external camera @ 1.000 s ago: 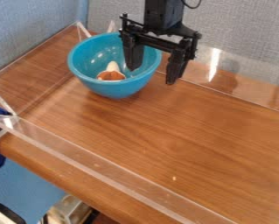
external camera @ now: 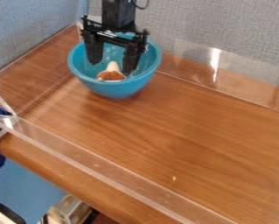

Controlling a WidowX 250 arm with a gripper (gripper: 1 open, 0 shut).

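Note:
A blue bowl [external camera: 118,86] sits at the back left of the wooden tray. Inside it lies an orange object with a pale top [external camera: 111,73]. My black gripper [external camera: 114,61] hangs over the bowl, open, with its fingers spread above and around the orange object, apparently not touching it.
The wooden tray is clear to the right and front, bordered by transparent walls. A grey textured panel stands behind. Dark blue items and metal parts lie outside at the lower left.
My gripper has moved left from the bowl's right side to over its middle. The bowl and its contents look unmoved.

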